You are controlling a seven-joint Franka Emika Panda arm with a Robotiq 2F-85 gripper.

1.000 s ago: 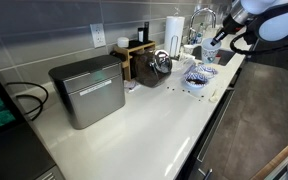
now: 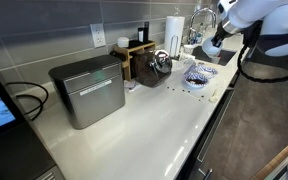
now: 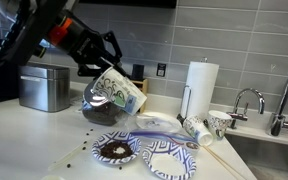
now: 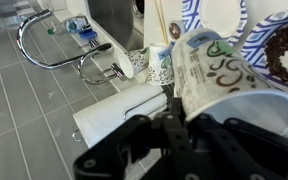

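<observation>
A white cup with a leafy pattern (image 3: pixel 120 91) hangs tilted in the air, and my gripper (image 3: pixel 106 65) is shut on it. In the wrist view the cup (image 4: pixel 219 68) fills much of the right side, with its pale round end facing the camera; my gripper has it at that end. Below the cup on the counter stands a blue-and-white bowl (image 3: pixel 97 148) with dark bits in it. Beside it lies a blue-rimmed plate (image 3: pixel 169 160). What the cup holds cannot be seen.
Two more patterned cups, one leaning (image 3: pixel 197 130) and one upright (image 3: pixel 220 122), stand near the sink faucet (image 3: pixel 246 100). A paper towel roll (image 3: pixel 201 88) rises behind. The counter's near stretch (image 2: pixel 124 145) is clear.
My arm's wrist has turned in exterior view 1, tilting the cup, which stays at nearly the same place, still held. The counter things look unmoved.
</observation>
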